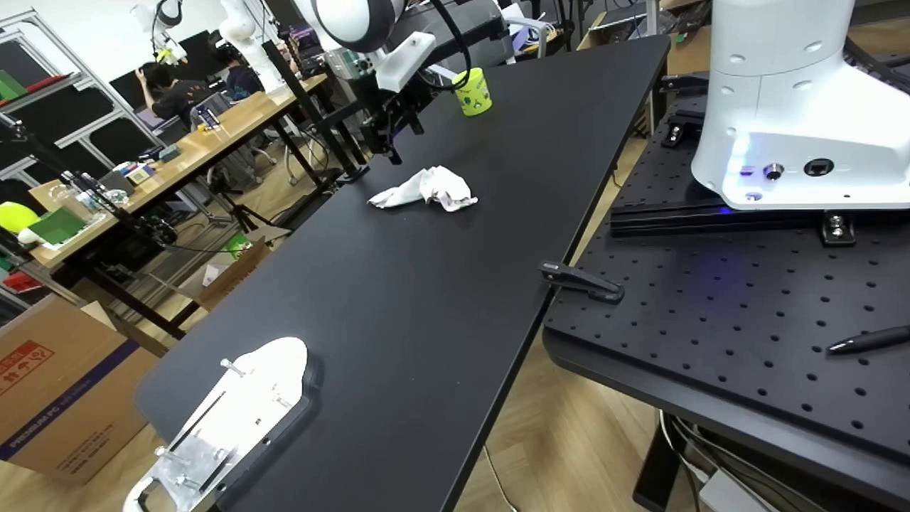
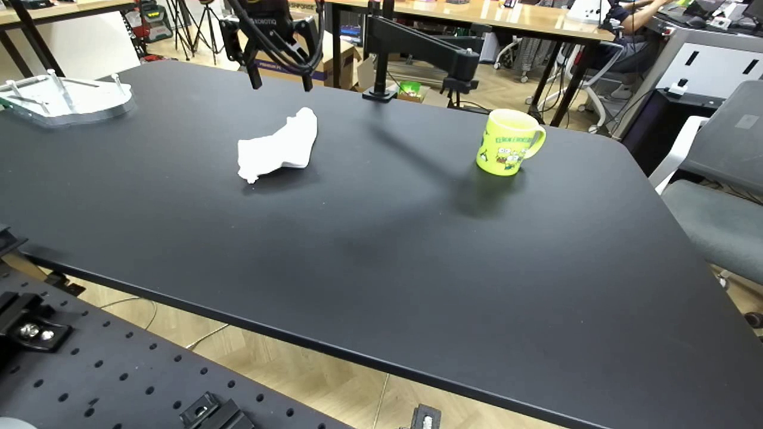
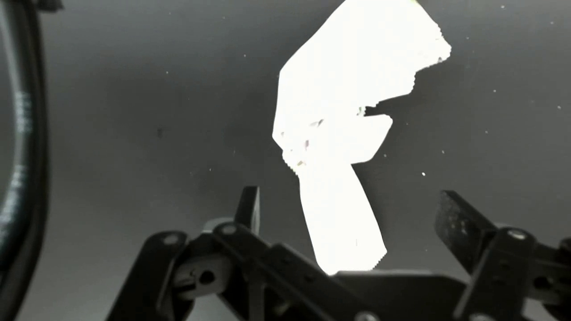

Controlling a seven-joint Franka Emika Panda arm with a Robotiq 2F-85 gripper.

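A crumpled white cloth (image 1: 426, 188) lies on the black table (image 2: 400, 286). Above its narrow end hangs my gripper (image 2: 281, 82), pointing down and apart from it. In the wrist view the two fingertips of the gripper stand wide apart, with the strip-like end of the cloth (image 3: 342, 214) showing in the gap between them, lower down on the table. Nothing is held. Glare washes out most folds of the cloth in that view.
A yellow-green cartoon mug (image 2: 504, 143) stands upright at the far side, its handle to the right in the second exterior view. At the table's other end lies a white plate-like fixture (image 1: 247, 401) with pegs. The table between is clear.
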